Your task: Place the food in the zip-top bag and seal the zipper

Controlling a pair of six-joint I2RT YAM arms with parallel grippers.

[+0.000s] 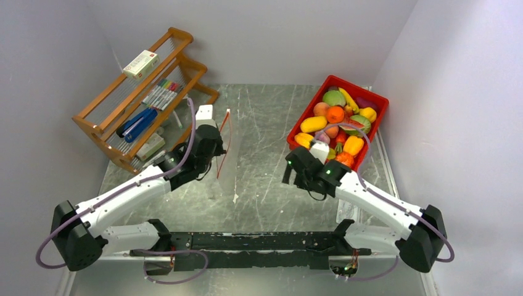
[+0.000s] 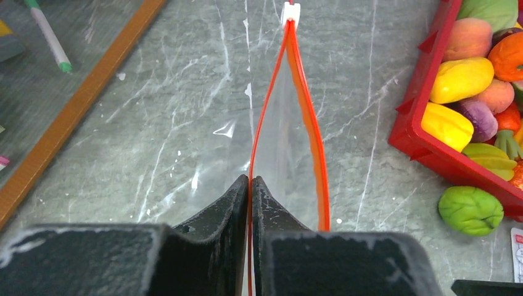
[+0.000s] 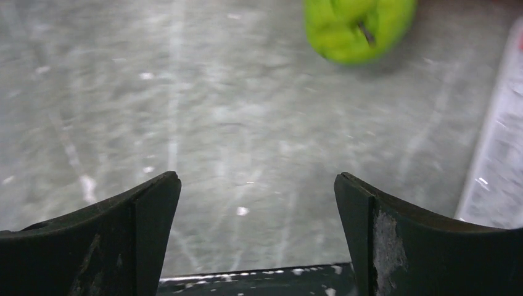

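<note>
My left gripper is shut on one orange-red rim of the clear zip top bag (image 2: 280, 132). The bag's mouth gapes between its two orange zipper strips (image 2: 316, 145), with the white slider (image 2: 291, 12) at the far end. No food shows inside it. A green pepper-like food (image 2: 470, 211) lies on the table beside the red bin. In the right wrist view this green food (image 3: 361, 31) appears blurred, beyond my right gripper. That gripper is open and empty. From above, the right arm hides the green food.
The red bin (image 1: 296, 117) of toy fruit and vegetables stands at the back right. A wooden rack (image 1: 185, 61) with markers and boxes fills the back left. Bare table lies between the bag and the right gripper.
</note>
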